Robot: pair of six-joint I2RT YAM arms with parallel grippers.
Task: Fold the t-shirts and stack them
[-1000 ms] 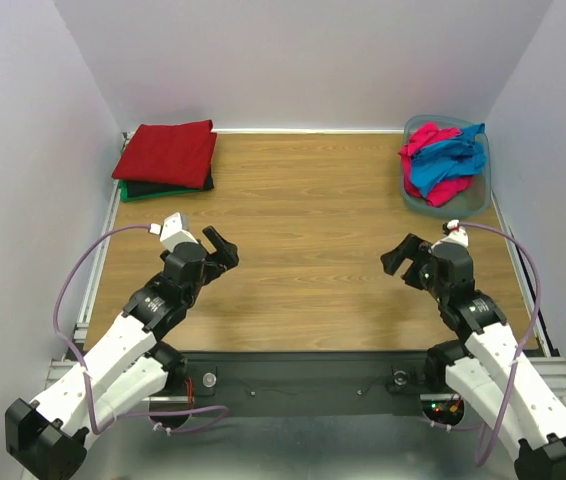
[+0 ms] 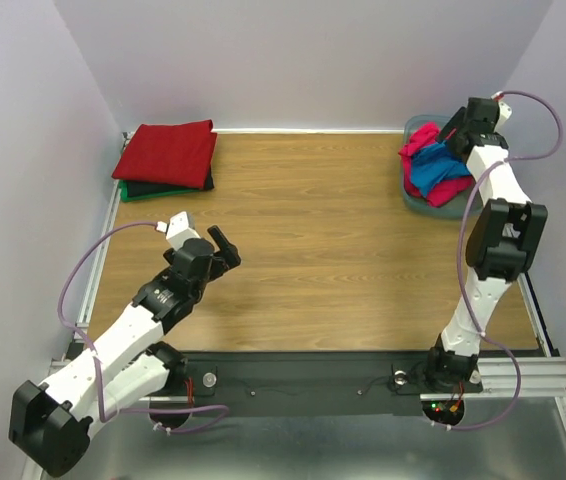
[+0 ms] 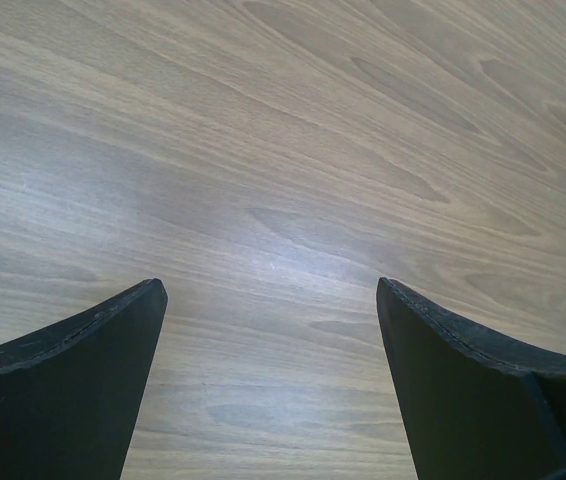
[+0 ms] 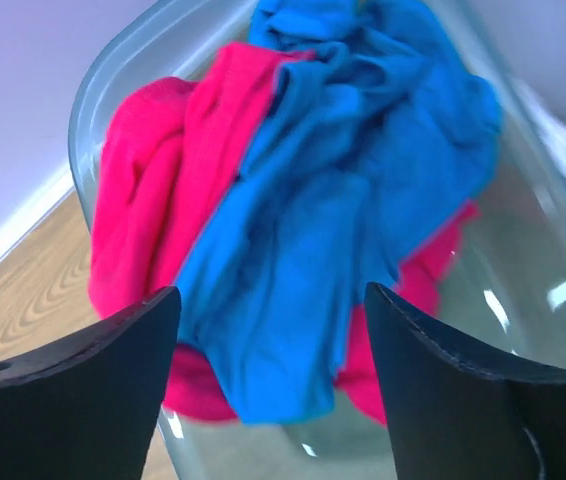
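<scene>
A stack of folded shirts, dark red (image 2: pixel 166 150) over black and green, lies at the back left. The plastic basket (image 2: pixel 412 202) at the back right holds crumpled pink (image 4: pixel 150 200) and blue (image 4: pixel 293 240) shirts. My right gripper (image 2: pixel 462 128) is above the basket, fingers apart over the shirts, with nothing held. My left gripper (image 2: pixel 225 243) stands open at the table's left-middle; only bare wood shows between its fingers in the left wrist view.
The wooden table (image 2: pixel 313 240) is clear across the middle. Pale walls border the back and both sides, close to the basket and the stack.
My right arm has swung up from the front right to over the basket at the back right. The left arm has stayed nearly still.
</scene>
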